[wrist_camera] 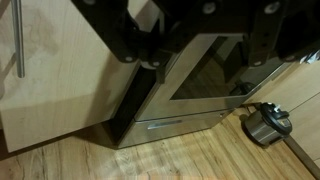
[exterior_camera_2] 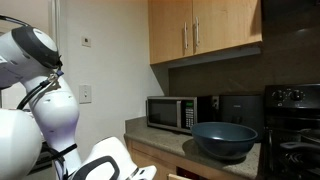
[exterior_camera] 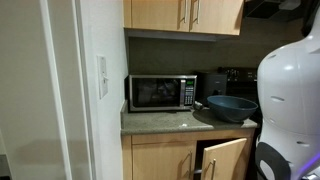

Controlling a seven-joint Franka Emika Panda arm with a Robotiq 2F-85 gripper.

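Note:
A light wood lower cabinet door [exterior_camera: 225,158] stands ajar under the counter, with a dark gap along its left side and a bar handle near that edge. In the wrist view, the same kind of pale door [wrist_camera: 60,80] fills the left, with a metal handle [wrist_camera: 18,40] at the far left. My gripper is a dark shape at the top middle, in front of the gap between door and oven; how far its fingers stand apart is not clear. Nothing shows held. In the exterior views the fingers are out of sight.
On the counter [exterior_camera: 160,124] stand a microwave [exterior_camera: 162,93] and a large dark blue bowl [exterior_camera_2: 223,139]. A stove [exterior_camera_2: 292,130] is to the right. The oven front [wrist_camera: 205,80] is close by, and a metal pot [wrist_camera: 268,122] rests on the wood floor.

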